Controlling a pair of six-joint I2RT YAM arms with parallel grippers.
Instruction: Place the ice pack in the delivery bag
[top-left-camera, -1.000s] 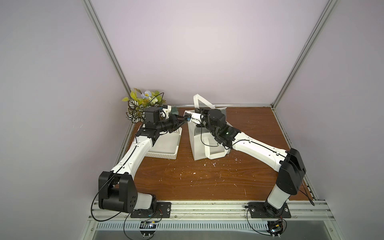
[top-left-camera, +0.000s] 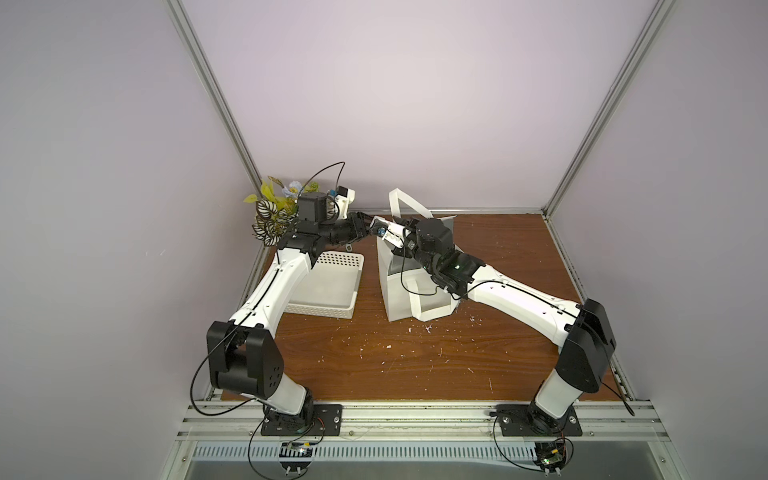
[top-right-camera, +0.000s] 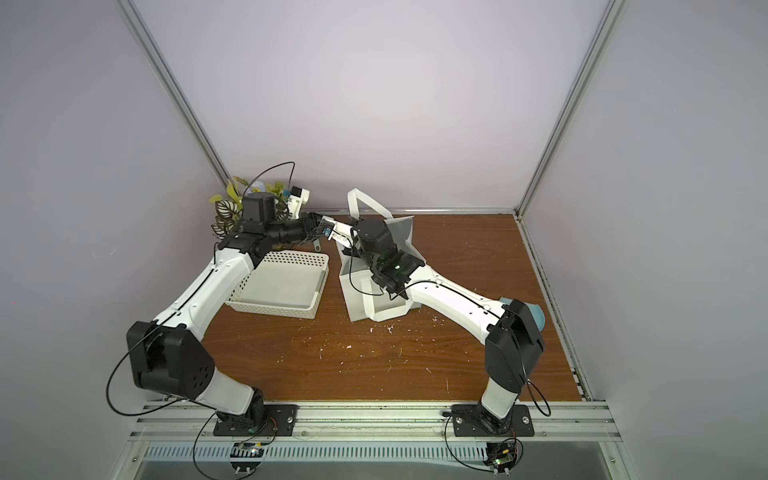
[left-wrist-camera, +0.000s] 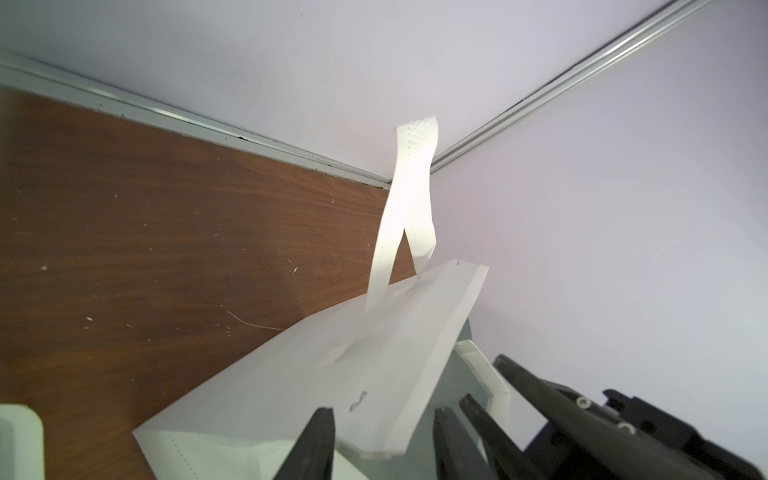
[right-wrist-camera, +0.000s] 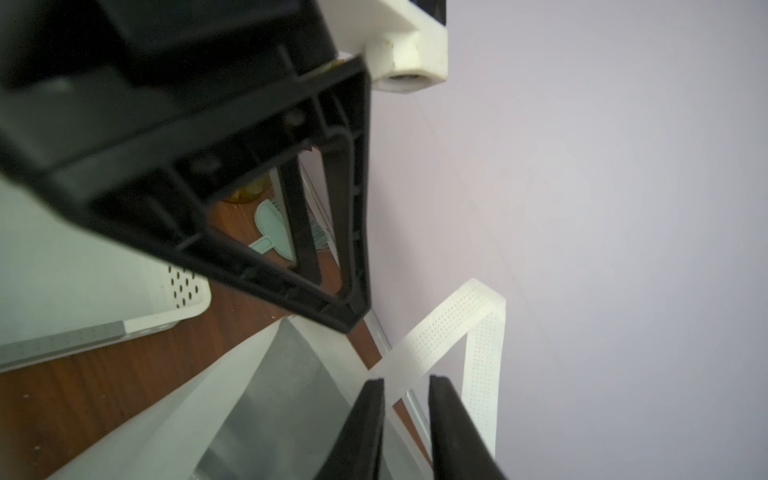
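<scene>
The white delivery bag stands open at the table's middle, grey inside, with one white handle raised at the back and the other hanging down the front. My left gripper is open beside the bag's upper left edge, with a white flap beyond its fingers. My right gripper hangs over the bag, its fingers apart but not wide; whether anything is between them cannot be made out. The left gripper's black body crosses the right wrist view close up. I cannot identify the ice pack in these frames.
A white perforated basket lies left of the bag, with flowers behind it and a small pale green dustpan at the back. A blue object is at the right, partly hidden by the arm. The front table is clear.
My left arm has risen and moved slightly toward the back, its gripper now higher by the bag's edge. My right arm has barely moved.
</scene>
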